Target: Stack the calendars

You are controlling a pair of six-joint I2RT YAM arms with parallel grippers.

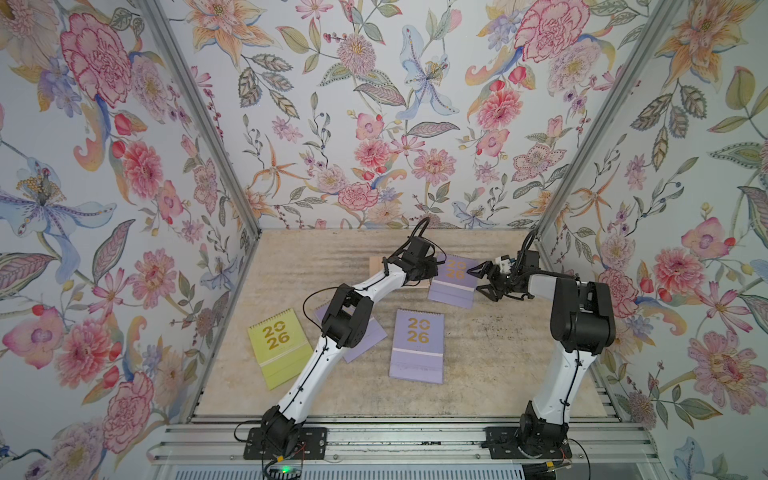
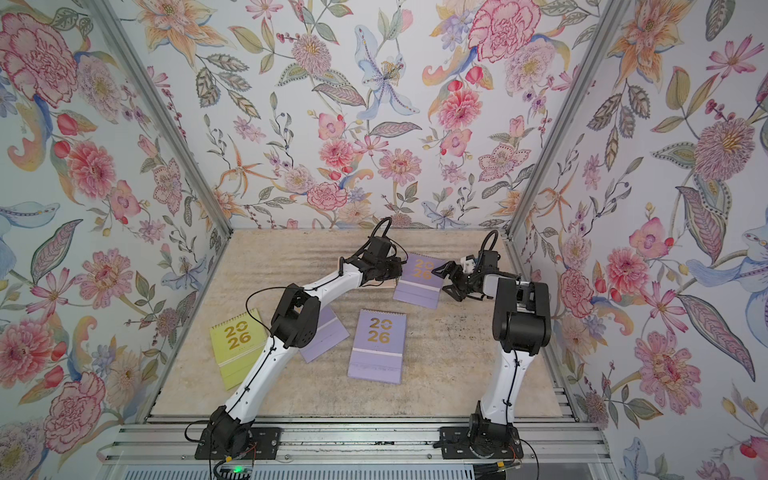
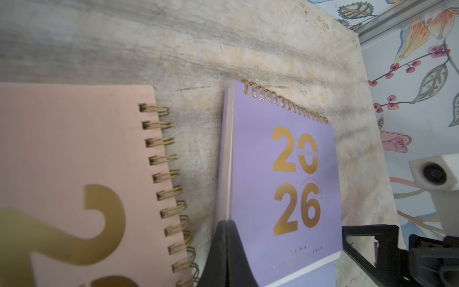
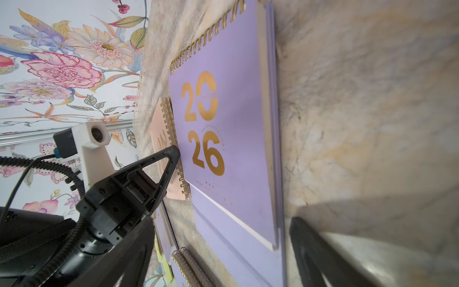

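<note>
A purple 2026 calendar point(image 1: 453, 278) lies at the back, between my grippers. My left gripper is shut at its left side, with nothing seen held, beside a pink calendar point(image 3: 86, 143) that the left arm mostly hides in the top views. My right gripper stands open at the purple calendar's right edge, fingers either side of that edge. Front middle lies another purple calendar point(image 1: 416, 360); a third purple one point(image 1: 360, 344) is partly under the left arm, and a yellow-green calendar point(image 1: 280, 352) lies at the front left.
The marble-look table point(image 1: 528, 360) is clear at front right and back left. Floral walls and metal rails point(image 2: 384, 432) bound it on the sides, back and front.
</note>
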